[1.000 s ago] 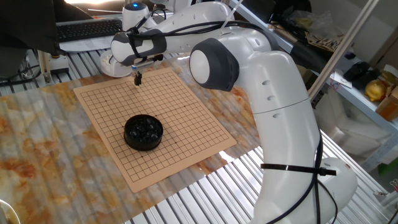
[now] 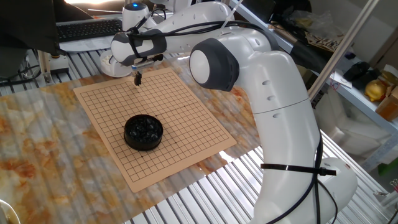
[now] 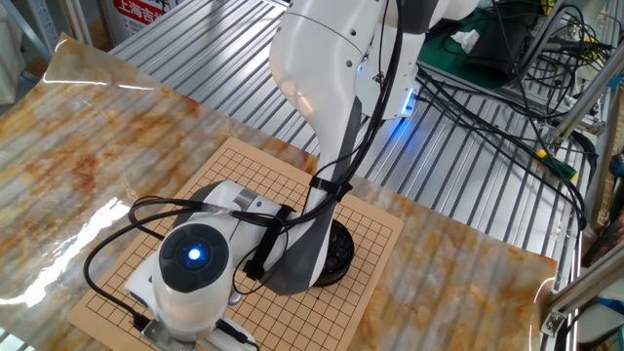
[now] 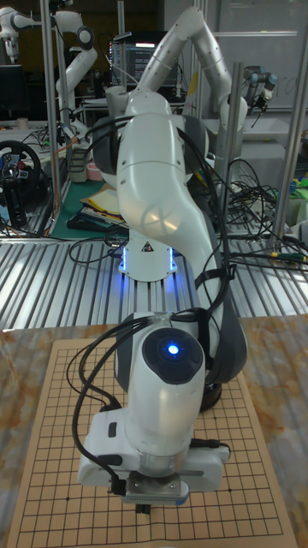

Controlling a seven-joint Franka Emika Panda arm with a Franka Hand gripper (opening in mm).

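A tan Go board [image 2: 186,124] with a black grid lies flat on the marbled table covering. On it stands a round black bowl [image 2: 143,132] filled with black stones; in exterior view 2 the arm partly covers this bowl [image 3: 338,255]. My gripper [image 2: 138,79] hangs over the board's far edge, well apart from the bowl, its dark fingertips pointing down. In exterior view 3 only a small dark tip of the gripper [image 4: 143,509] shows below the hand. The fingers are too small and dark to tell whether they are open or shut, or whether anything is between them.
Behind the board, a white round container [image 2: 115,64] sits near a keyboard [image 2: 89,29]. The marbled covering [image 2: 50,149] is bare at the board's left. My arm's large links [image 2: 280,93] rise over the right side. Loose cables [image 3: 531,146] lie on the slatted metal bench.
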